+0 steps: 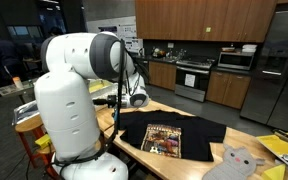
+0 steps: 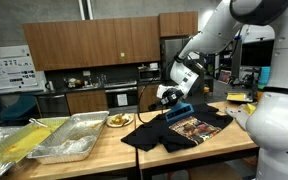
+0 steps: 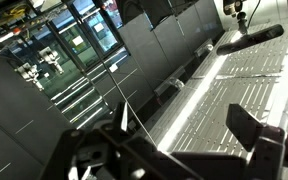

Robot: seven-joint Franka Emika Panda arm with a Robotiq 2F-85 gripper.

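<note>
My gripper stands open in the wrist view, its dark fingers wide apart with nothing seen between them. Behind them appear ceiling panels and lights, so the camera faces away from the tabletop. In exterior view 2 the folded white arm point(image 2: 186, 75) holds its wrist above the table, and the black gripper there is just above the black cloth. A black T-shirt point(image 1: 199, 135) lies on the wooden table with a colourful picture printed on it. A blue tray-like thing point(image 2: 194, 129) shows below the arm in exterior view 2.
A grey cat-shaped mat point(image 1: 236, 164) and a yellow item point(image 1: 277, 145) lie on the table's right side. Exterior view 2 shows a silver foil tray point(image 2: 72, 148), a yellow-lined tray point(image 2: 26, 140) and a plate with food point(image 2: 120, 120). Bare wood lies in front.
</note>
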